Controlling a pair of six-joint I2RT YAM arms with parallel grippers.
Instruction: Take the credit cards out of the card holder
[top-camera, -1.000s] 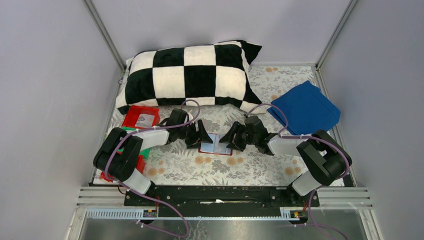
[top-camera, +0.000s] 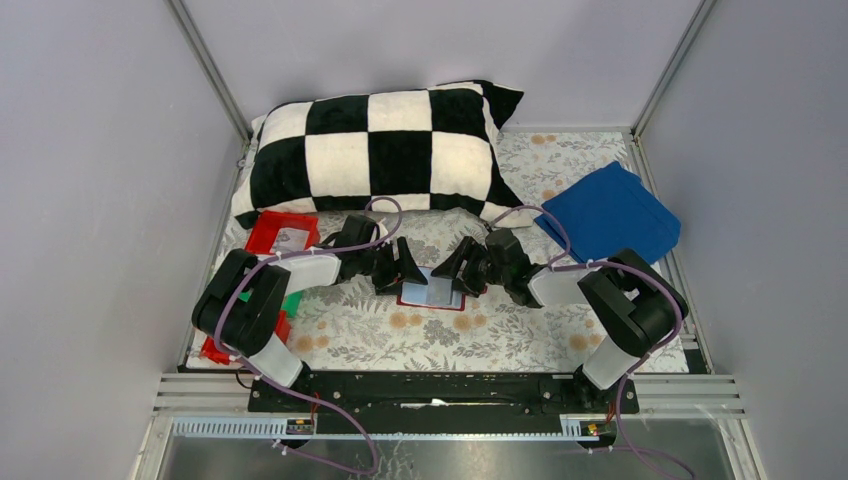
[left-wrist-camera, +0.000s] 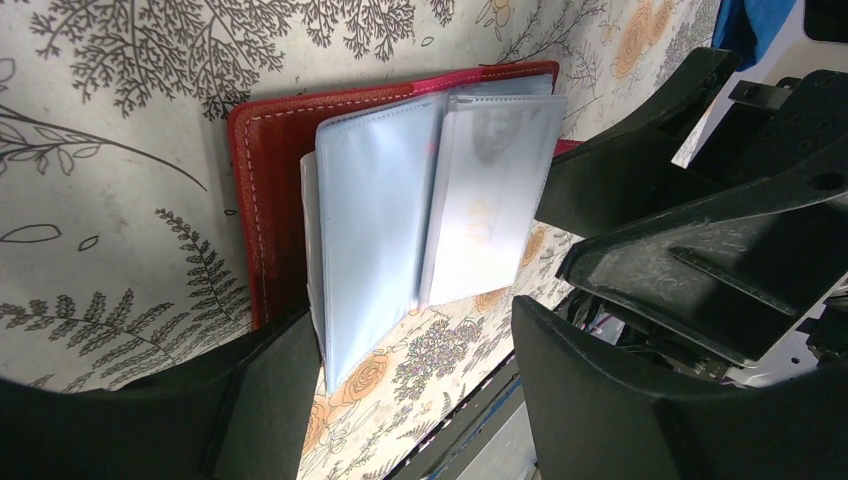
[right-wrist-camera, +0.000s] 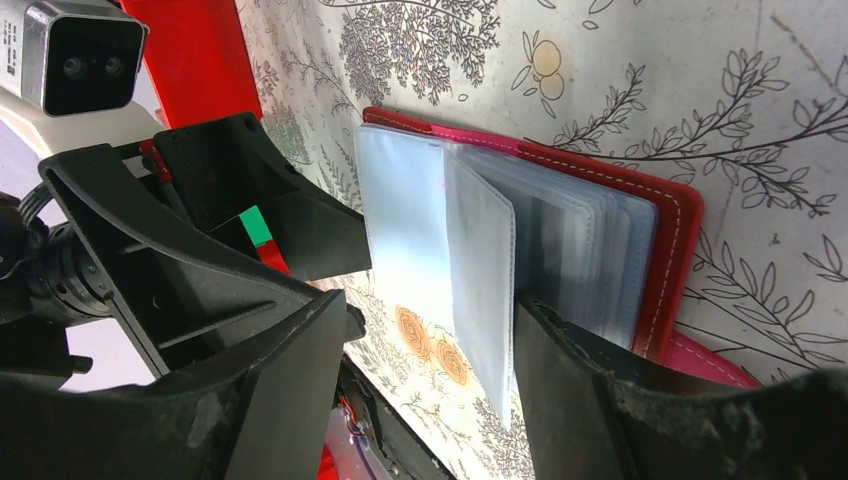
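Note:
The red card holder (top-camera: 432, 306) lies spread on the table between my two grippers, its clear plastic sleeves facing up. In the left wrist view, the left-side sleeves (left-wrist-camera: 375, 215) lean up from the red cover (left-wrist-camera: 268, 200), and my left gripper is open, one finger (left-wrist-camera: 290, 370) touching or close to their edge. My right gripper stands open in the right wrist view. A raised sleeve (right-wrist-camera: 480, 260) lies between its fingers, near the right one, with further sleeves (right-wrist-camera: 590, 240) stacked beyond. I cannot make out a separate card in the sleeves.
Red bins (top-camera: 283, 222) and a green one (top-camera: 291, 304) stand at the left. A checkered pillow (top-camera: 370, 150) fills the back, and a blue cloth (top-camera: 615, 215) lies at the right. The table front (top-camera: 430, 345) is clear.
My right arm has shifted slightly left and its gripper sits a little closer over the holder. The left gripper has edged slightly to the right. The holder has stayed in place.

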